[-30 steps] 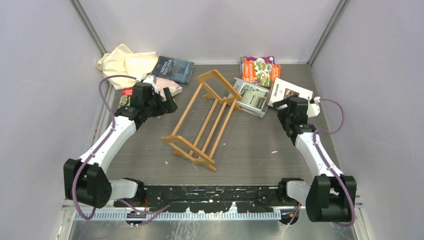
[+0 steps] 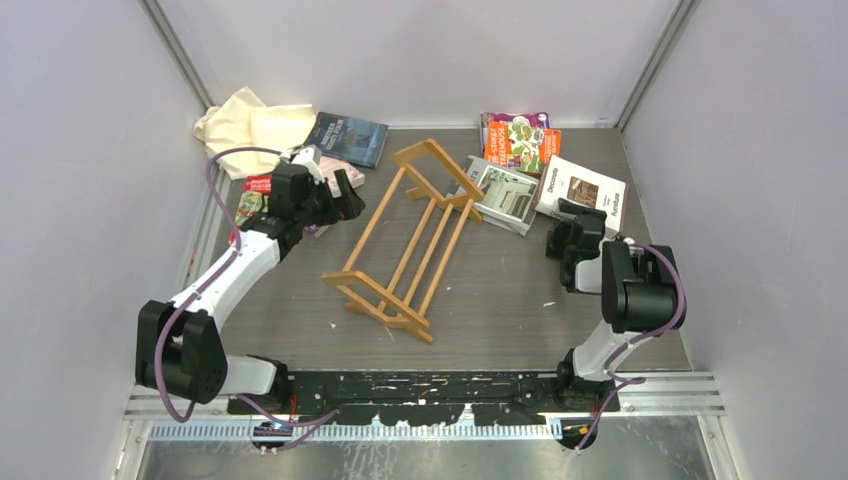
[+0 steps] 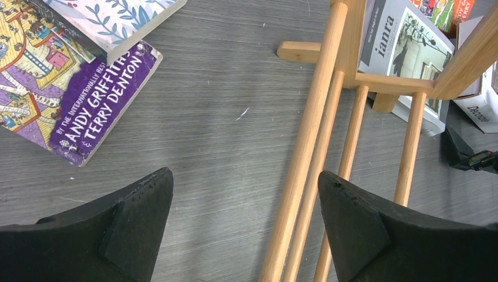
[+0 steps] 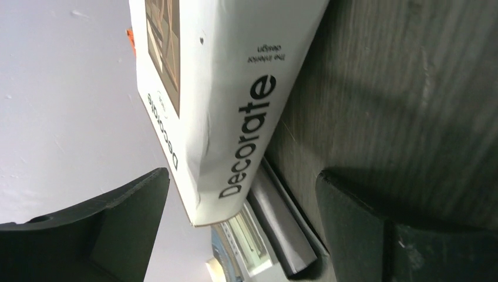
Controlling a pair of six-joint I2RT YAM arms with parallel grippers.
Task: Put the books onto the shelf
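A wooden rack [image 2: 402, 255] stands slanted in the middle of the table. To its right lies a grey-covered book [image 2: 505, 196], and beside that the thick white "Decorate" book [image 2: 598, 186]. In the top view my right gripper [image 2: 560, 228] is low at the white book's near edge; in the right wrist view its open fingers have the book's spine [image 4: 244, 129] ahead and nothing held. My left gripper [image 2: 352, 196] hovers left of the rack, fingers apart and empty. In the left wrist view, a purple-edged book [image 3: 100, 103] lies partly under a floral book [image 3: 120, 20].
Colourful books [image 2: 515, 143] lie at the back wall. A dark blue book [image 2: 347, 138] and a cream cloth [image 2: 250, 122] occupy the back left. Bare table [image 2: 510, 300] extends right of the rack towards the front.
The right arm has lowered and folded, its gripper shifting slightly towards the front, off the white book's top to its near edge. My left gripper has moved slightly right.
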